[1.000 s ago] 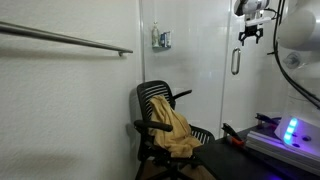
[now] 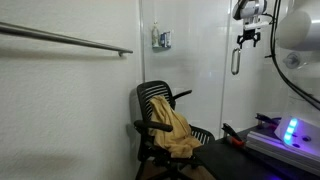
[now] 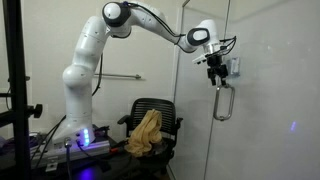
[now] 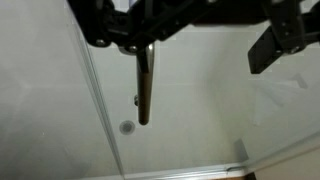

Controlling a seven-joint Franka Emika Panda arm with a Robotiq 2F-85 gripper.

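Note:
A metal pull handle (image 2: pixel 235 62) is mounted on the pale glass door panel (image 3: pixel 263 125). My gripper (image 2: pixel 248 41) is open near the handle's upper end. In exterior view 2 the gripper (image 3: pixel 214 79) points down, its fingertips close to the top of the handle (image 3: pixel 231 103). From the wrist, the handle (image 4: pixel 145 90) shows as a brownish bar beside the left finger, well away from the right finger (image 4: pixel 277 46). Contact with the left finger cannot be made out. Nothing is gripped.
A black office chair (image 3: pixel 172 125) with a tan towel (image 2: pixel 172 130) draped over it stands by the wall. A horizontal rail (image 2: pixel 65 38) runs along that wall. Dispensers (image 2: pixel 161 40) hang near the door.
My gripper and wrist have shifted slightly to the left in exterior view 1. The handle, chair and towel look unmoved.

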